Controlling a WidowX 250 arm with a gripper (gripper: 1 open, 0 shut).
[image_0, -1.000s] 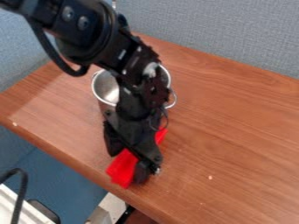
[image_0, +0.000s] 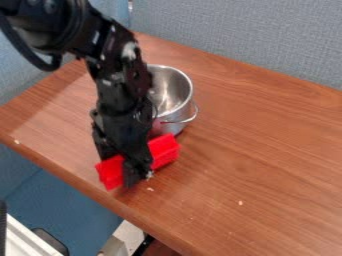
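Note:
My black gripper (image_0: 127, 165) points down at a red object (image_0: 160, 151) lying near the left front edge of the wooden table. The fingers are shut on it around its middle, with red showing on both sides. A metal pot (image_0: 174, 92) with a wire handle stands just behind, partly hidden by the arm.
The wooden table (image_0: 261, 165) is clear to the right. Grey padded panels (image_0: 241, 35) border it at the back. Past the left edge are a blue lower surface (image_0: 60, 200) and a white item (image_0: 24, 240).
My gripper and arm have moved left and up in the view, uncovering more of the pot. The red object has shifted slightly left and up as well.

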